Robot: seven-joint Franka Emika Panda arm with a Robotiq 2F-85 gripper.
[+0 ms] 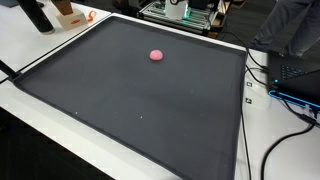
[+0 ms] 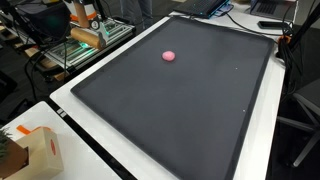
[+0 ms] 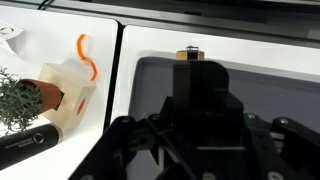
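In the wrist view my gripper is shut, its dark fingers pointing toward the edge of the grey mat. A small tan piece [image 3: 182, 55] with a bit of metal on it peeks out at the fingertips; the rest of it is hidden behind them. Neither exterior view clearly shows the gripper. A small round pink object [image 1: 155, 55] lies alone on the dark grey mat [image 1: 130, 90], toward its far side. From the other side, the same pink object [image 2: 168, 56] sits near the mat's upper left.
Beside the mat, a potted plant [image 3: 25, 102], a pale wooden block [image 3: 70, 92] and an orange curved piece [image 3: 86, 57] stand on a white surface. A laptop [image 1: 297, 85] and cables lie past the right edge. Most of the mat is bare.
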